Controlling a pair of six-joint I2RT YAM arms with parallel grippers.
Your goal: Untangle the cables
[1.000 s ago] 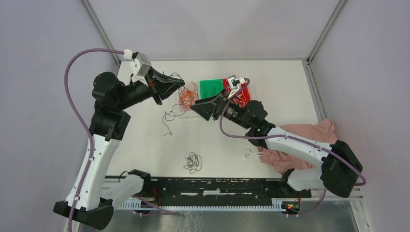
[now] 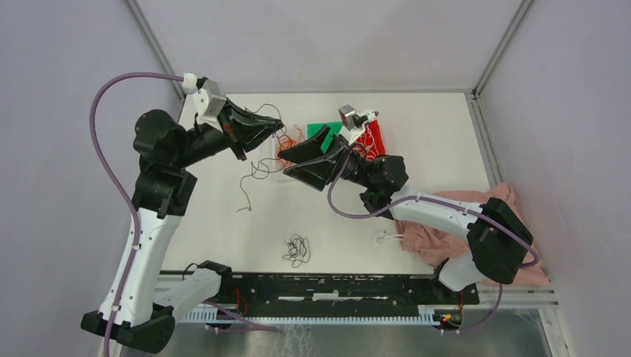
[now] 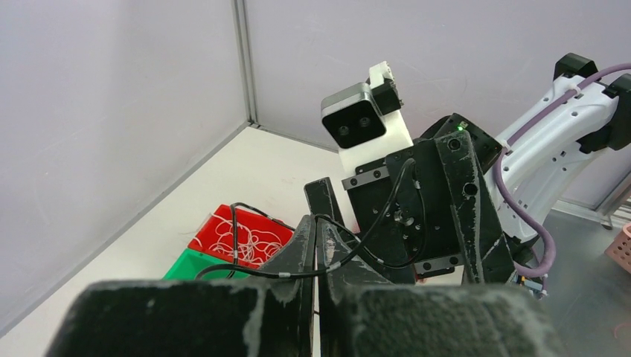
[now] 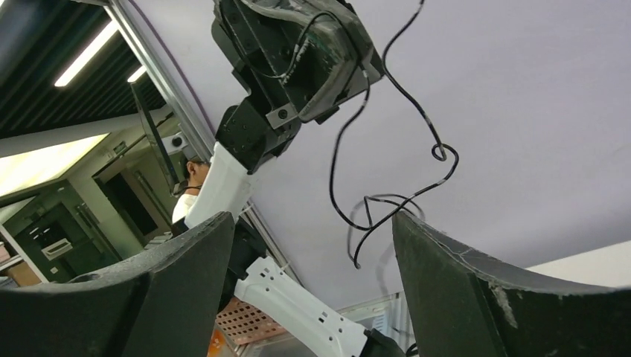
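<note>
A thin black cable (image 3: 357, 251) is pinched in my left gripper (image 2: 278, 123), which is shut on it in the air over the back left of the table. Loops of that cable (image 4: 336, 156) hang below the left fingers, crossing one another, and a loose end trails to the left in the top view. Facing it from the right, my right gripper (image 2: 292, 161) stands open; in the right wrist view its fingers (image 4: 167, 275) are wide apart. The dangling loops show beyond and between those fingers, and none is clamped there. A second dark cable bundle (image 2: 297, 251) lies on the table near the front.
At the back stand an orange-cable tray (image 2: 289, 146), a green tray (image 2: 325, 132) and a red tray (image 3: 275, 242) with white cable, partly hidden by my right arm. A pink cloth (image 2: 439, 230) lies at the right. The front-centre table is mostly clear.
The right gripper opened wider and moved left towards the left gripper. The hanging cable's loose end swung left. My left arm barely moved.
</note>
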